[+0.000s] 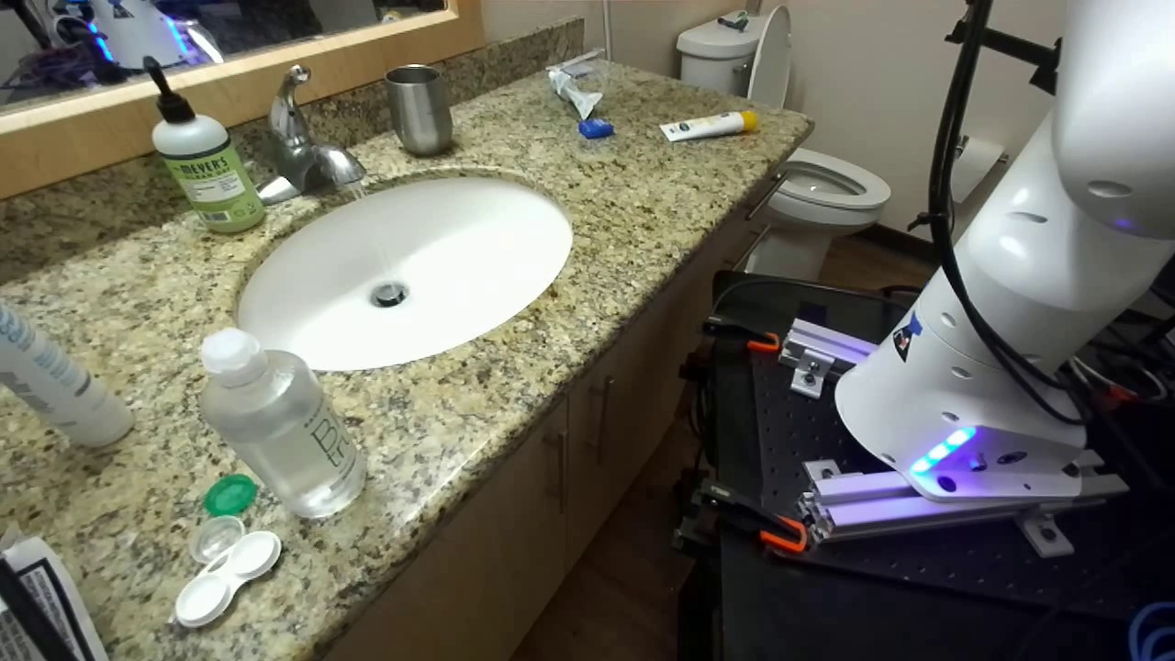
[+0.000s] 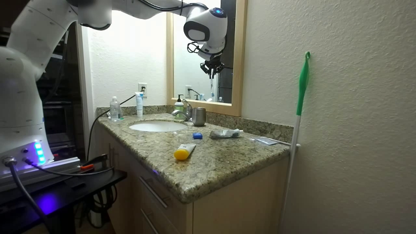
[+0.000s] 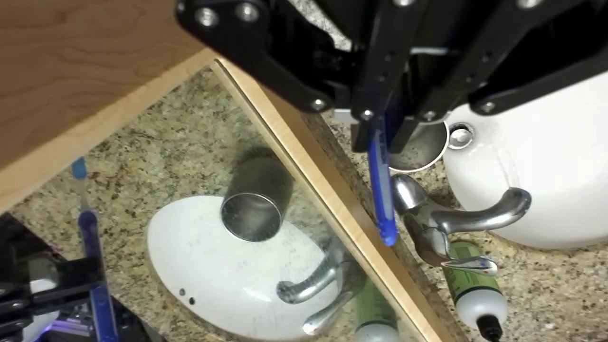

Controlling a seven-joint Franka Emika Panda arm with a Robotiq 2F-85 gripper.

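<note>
In the wrist view my gripper is shut on a slim blue handle (image 3: 382, 191), which looks like a toothbrush. It points away from the fingers, over the wooden mirror frame and beside the faucet (image 3: 479, 216). A metal cup (image 3: 422, 149) stands upright by the sink, partly covered by the fingers. The mirror also shows the blue brush, with a pale stretch and a light blue tip. In exterior view 2 the gripper (image 2: 212, 73) hangs high before the mirror, above the counter. It is out of sight in exterior view 1.
A thin stream appears to run from the faucet into the sink (image 1: 474, 231). The soap bottle (image 1: 204, 160) stands beside the faucet. A clear bottle (image 1: 281, 430) is near the counter's front edge. A yellow-capped tube (image 1: 710, 126) and blue item (image 1: 596, 128) lie at the far end.
</note>
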